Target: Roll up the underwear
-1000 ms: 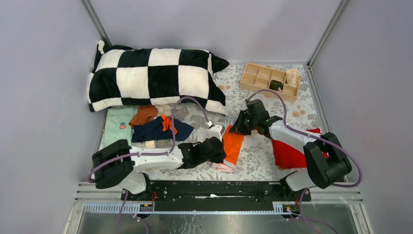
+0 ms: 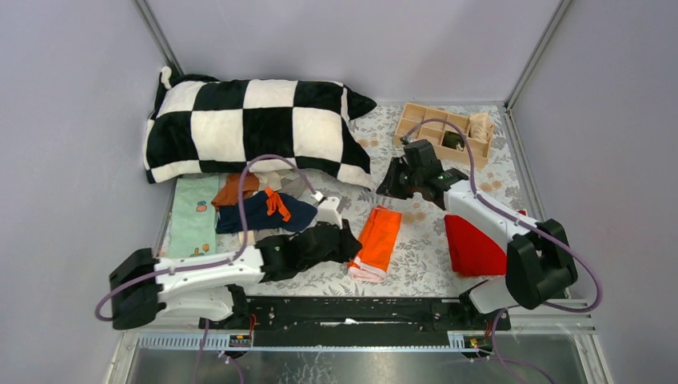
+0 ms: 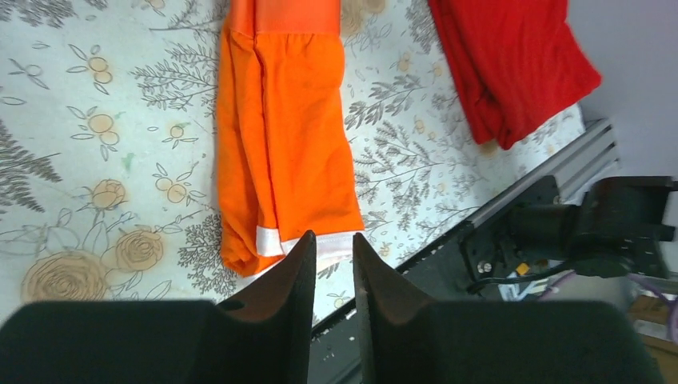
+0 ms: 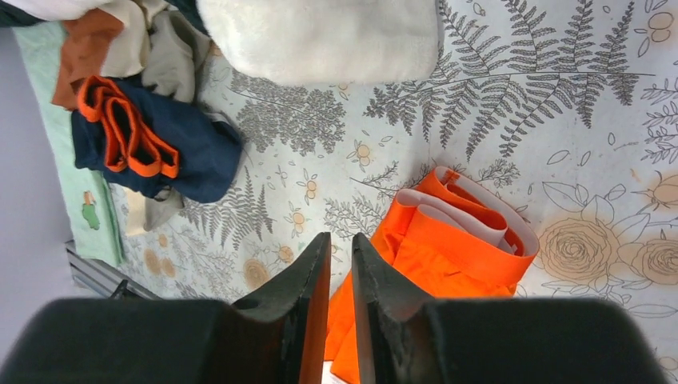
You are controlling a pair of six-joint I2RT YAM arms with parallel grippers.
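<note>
The orange underwear (image 2: 379,240) lies folded into a long strip on the patterned table, its waistband at the far end and a white edge at the near end. My left gripper (image 2: 352,248) hovers beside its near part; in the left wrist view the fingertips (image 3: 334,248) are close together with a slight gap, nothing visible between them. My right gripper (image 2: 386,184) is above and beyond the far end; in the right wrist view its fingertips (image 4: 341,240) are slightly apart over the orange cloth (image 4: 424,296), apparently holding nothing.
A red cloth (image 2: 472,244) lies at the right, a wooden compartment box (image 2: 420,120) at the back right. Other folded clothes (image 2: 192,216) lie at the left, below a large checkered pillow (image 2: 224,128).
Both grippers have lifted away from the orange underwear, the right one toward the back, the left one slightly leftward, uncovering the cloth.
</note>
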